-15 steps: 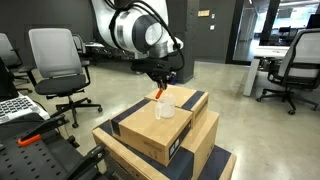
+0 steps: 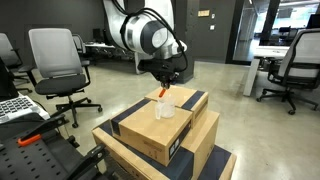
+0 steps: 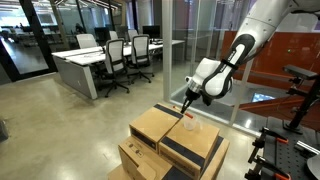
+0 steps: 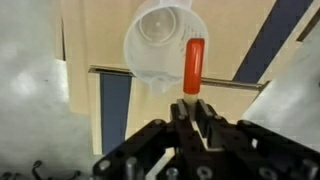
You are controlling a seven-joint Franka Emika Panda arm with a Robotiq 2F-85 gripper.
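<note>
An orange, stick-like object [image 4: 194, 65] is gripped at its near end, with my gripper shut on it. In the wrist view, its far end overlaps the right side of a whitish, translucent container [image 4: 150, 50]. Exterior view 1 shows the container [image 2: 166, 108] standing on top of a cardboard box, with the orange object [image 2: 162, 92] slanting at its upper edge under my gripper [image 2: 167, 80]. Whether the tip is inside the container or just above it, I cannot tell. From the other side, the orange object [image 3: 188, 116] also appears at the container [image 3: 191, 124].
Taped cardboard boxes [image 2: 146, 132] form the raised surface, with another box [image 2: 183, 97] behind. A dark table edge [image 2: 40, 160] lies at the front left. Office chairs [image 2: 58, 62] stand farther off on open floor.
</note>
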